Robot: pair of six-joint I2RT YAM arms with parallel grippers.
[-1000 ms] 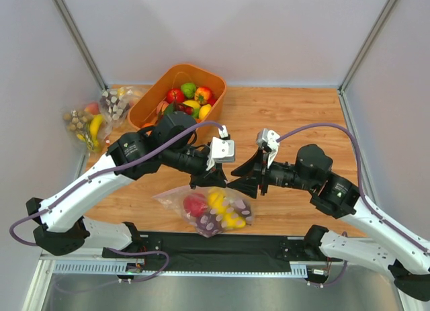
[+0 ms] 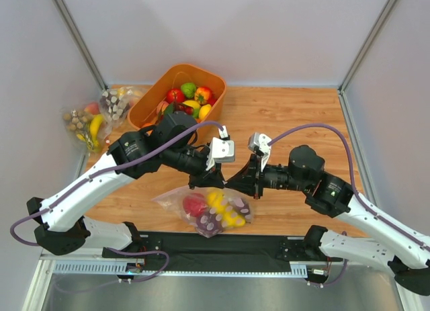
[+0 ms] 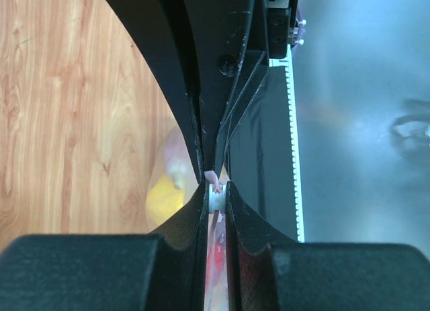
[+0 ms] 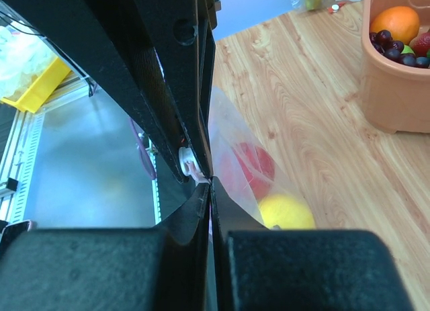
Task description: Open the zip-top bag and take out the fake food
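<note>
A clear zip top bag (image 2: 188, 207) lies at the table's front edge, with a red food piece (image 2: 195, 205), yellow pieces (image 2: 232, 218) and dark purple ones with pale spots inside. My left gripper is shut on the bag's white zip slider (image 3: 216, 202). Right beside it, my right gripper is shut, and the thin pinkish zip edge (image 4: 196, 171) runs into its fingertips. The two grippers nearly touch above the bag's top edge. In the top view the arms hide much of the zip.
An orange bin (image 2: 144, 109) of fake food stands at the back left. Two more filled bags, one with a banana (image 2: 96, 127) and one with dark spotted pieces (image 2: 115, 107), lie left of it. Bare wooden table (image 2: 289, 113) stretches across the back right.
A second ago the right gripper's fingers were apart; now they have come together at the bag's edge. The right arm has shifted slightly left. Left arm and bag look still.
</note>
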